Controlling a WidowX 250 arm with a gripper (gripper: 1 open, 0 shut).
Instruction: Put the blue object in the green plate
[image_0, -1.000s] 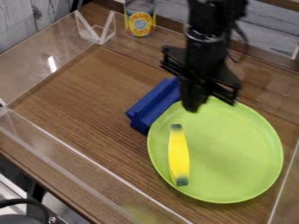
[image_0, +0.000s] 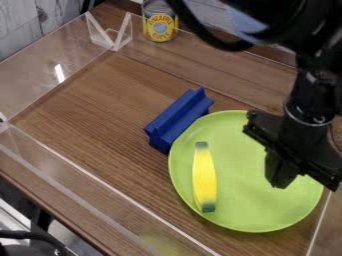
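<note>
The blue object (image_0: 177, 120) is a ridged block lying on the wooden table, just outside the upper left rim of the green plate (image_0: 257, 208). On the plate's left part rests a yellow object with dark ends (image_0: 205, 177). My black gripper (image_0: 274, 176) hangs over the right side of the plate, well to the right of the blue object. Nothing shows held in it. Its fingers are dark and overlap from this angle, so how far they stand apart is unclear.
A yellow-labelled can (image_0: 159, 20) stands at the back, beside a clear plastic piece (image_0: 110, 32). Transparent walls edge the table's left and front. Bare wood (image_0: 100, 110) lies open left of the blue object.
My gripper has moved right and toward the camera, from near the blue object to over the plate's right side. The blue object, yellow object and plate have stayed put.
</note>
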